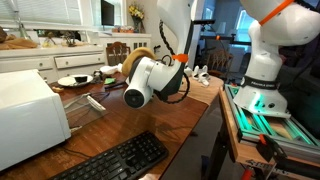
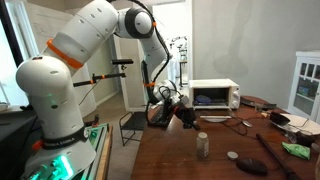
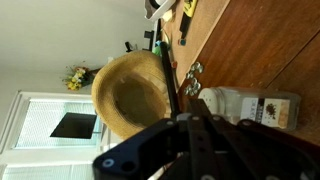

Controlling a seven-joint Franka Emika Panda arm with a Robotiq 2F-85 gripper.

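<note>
My gripper (image 2: 186, 116) hangs low over the brown table, with the white wrist bent down towards the tabletop. Dark bolted parts of the gripper fill the bottom of the wrist view; it looks shut, and nothing shows between its fingers. A clear container (image 2: 202, 145) stands on the table apart from the gripper, on the near side of it in exterior view 2. What seems to be a clear, labelled container (image 3: 268, 108) appears beside the gripper in the wrist view.
A black keyboard (image 1: 115, 158) lies near the table's front edge, by a white box-shaped appliance (image 1: 30, 120). A round woven hat (image 3: 130, 95) is on the far side. A dark oval item (image 2: 250, 165) and several small things lie right in exterior view 2.
</note>
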